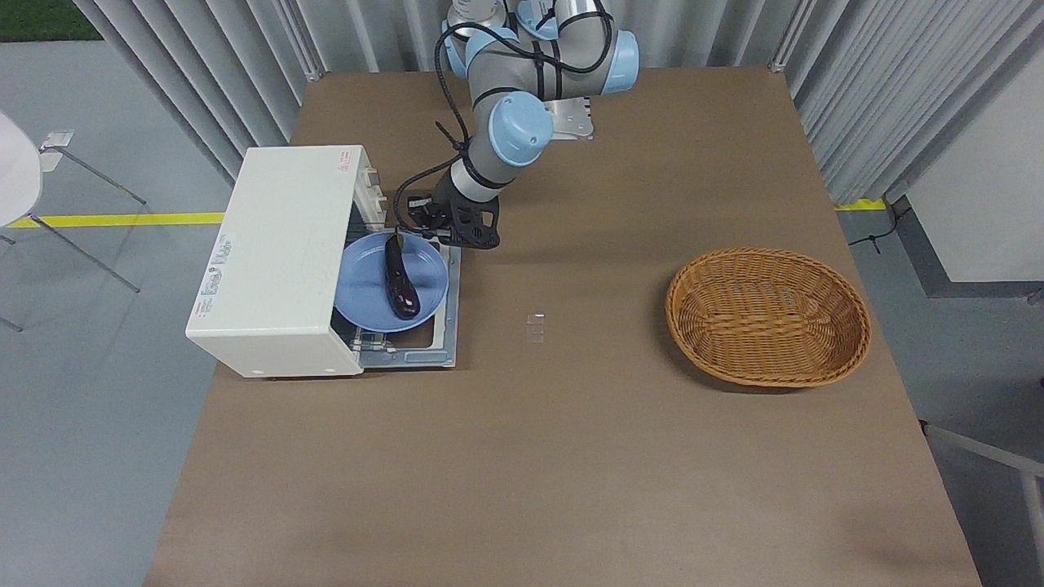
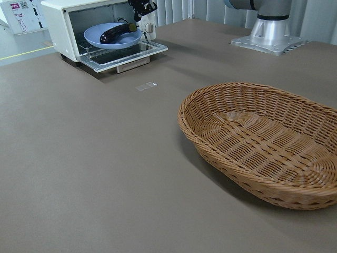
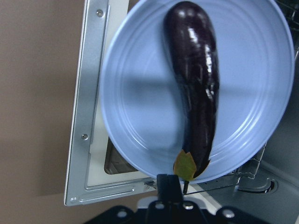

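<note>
A white toaster oven (image 1: 264,264) at the left of the table has its glass door (image 2: 121,58) lowered. On the pulled-out rack lies a blue plate (image 3: 135,102) with a dark purple eggplant (image 3: 194,79) on it. The black gripper (image 1: 452,223) is over the back of the door, just behind the plate; in the wrist view its black top shows at the bottom edge, beside the eggplant's green stem end. I cannot tell whether it is open or shut.
An empty oval wicker basket (image 1: 768,318) sits on the right side of the table (image 1: 587,470). The middle and front of the table are clear. The robot's base stands at the back.
</note>
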